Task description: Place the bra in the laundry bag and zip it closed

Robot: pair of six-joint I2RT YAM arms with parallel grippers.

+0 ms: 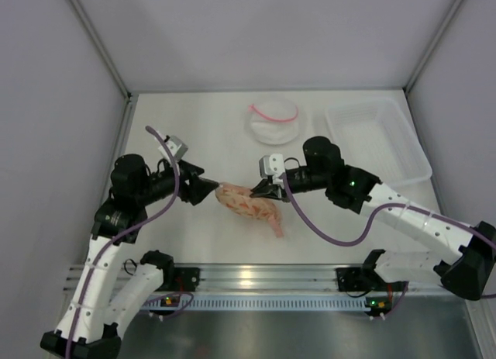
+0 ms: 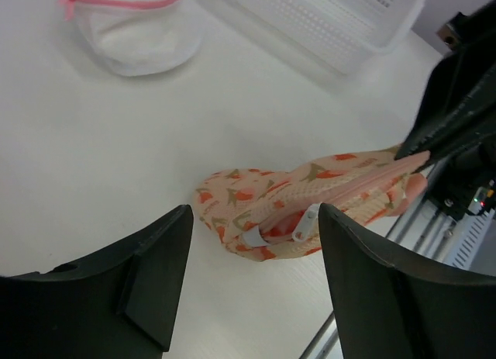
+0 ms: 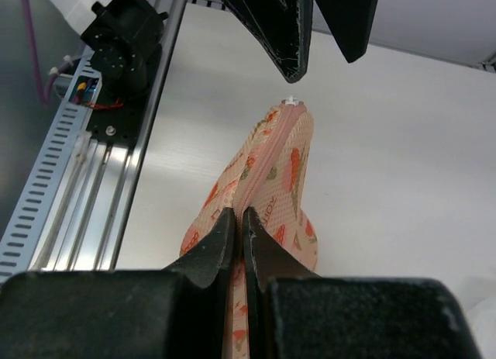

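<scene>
A peach bra with orange print (image 1: pixel 244 205) hangs bunched above the table (image 1: pixel 170 227), pinched by my right gripper (image 1: pixel 257 192), which is shut on its pink edge in the right wrist view. The bra stretches toward my left gripper (image 1: pixel 206 187), which stands open just short of it, fingers to either side of the lower frame in the left wrist view. Small white tabs show on the bra between them. The white mesh laundry bag (image 1: pixel 271 126) (image 2: pixel 136 41), with a pink zip, lies at the back of the table.
A white plastic basket (image 1: pixel 376 138) (image 2: pixel 325 18) stands at the back right, beside the bag. The table's left side is bare. A metal rail (image 1: pixel 256 274) runs along the front edge.
</scene>
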